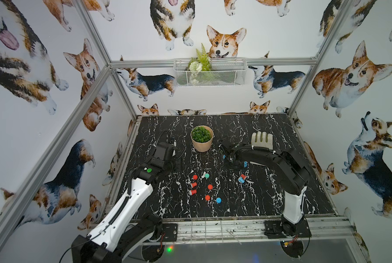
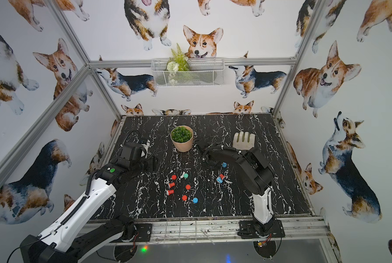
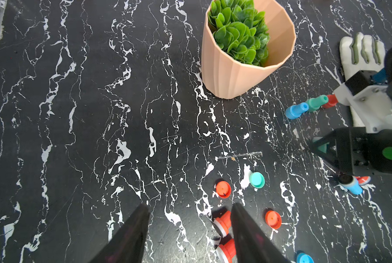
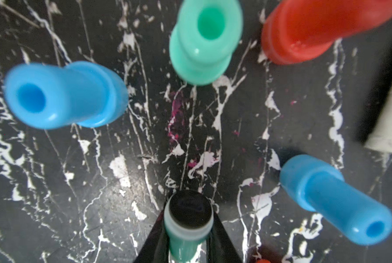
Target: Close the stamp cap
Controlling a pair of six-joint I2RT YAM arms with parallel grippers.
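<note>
In the right wrist view, a green stamp (image 4: 188,236) with a white collar and black end face sits between the fingers of my right gripper. Whether the fingers grip it or only flank it cannot be told. From the left wrist view, part of that green body shows at the right fingertips, low over the table. My left gripper is open and empty above the table's left side. Loose caps lie at mid-table: a green cap (image 3: 256,179), a red cap (image 3: 223,189), another red cap (image 3: 273,219) and a blue cap (image 3: 304,257).
A blue stamp (image 4: 66,94), a green stamp (image 4: 206,41), a red stamp (image 4: 310,30) and another blue stamp (image 4: 336,199) surround the right gripper. Red stamps (image 3: 222,223) lie near the caps. A potted plant (image 1: 202,139) and glove (image 1: 261,140) stand further back. The left side is clear.
</note>
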